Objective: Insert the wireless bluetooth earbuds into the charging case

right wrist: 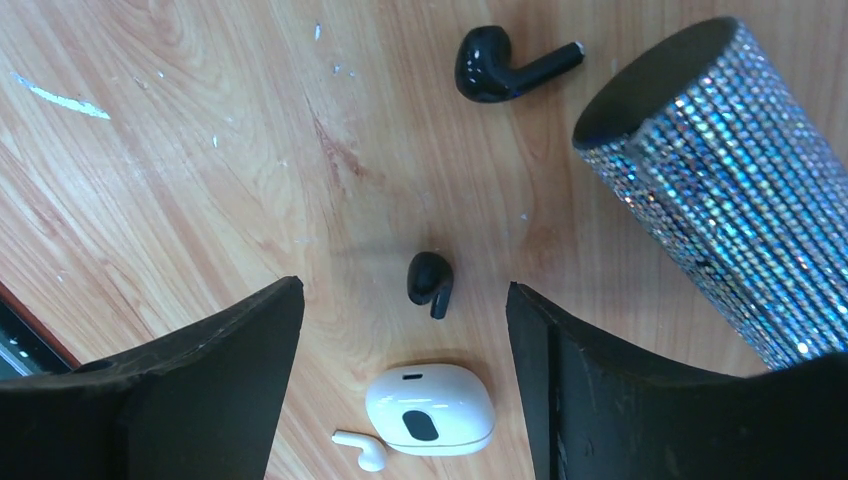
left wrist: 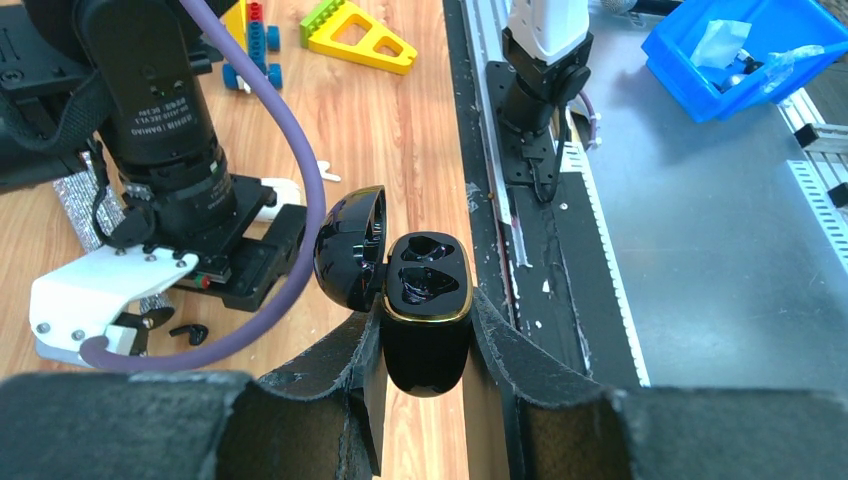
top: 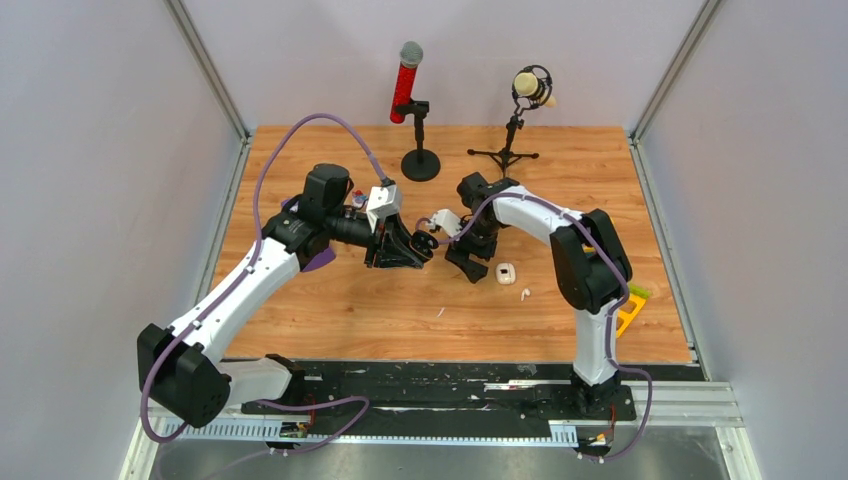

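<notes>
My left gripper is shut on the black charging case (left wrist: 427,362), holding it above the table with its lid (left wrist: 352,248) swung open. Two glossy hollows face up in the case, and no earbud shows in them. In the right wrist view, one black earbud (right wrist: 430,284) lies on the wood, in line with the gap of my right gripper. That gripper is open, pointing down, with its fingers apart on either side and not touching the bud. A second black earbud (right wrist: 512,68) lies farther up, by a glittery cylinder.
Close to the nearer bud sit a white case (right wrist: 430,410) and a white earbud (right wrist: 362,450). The glittery cylinder (right wrist: 735,190) lies on the right in that view. Microphone stands (top: 421,164) are at the back; the front of the table is mostly clear.
</notes>
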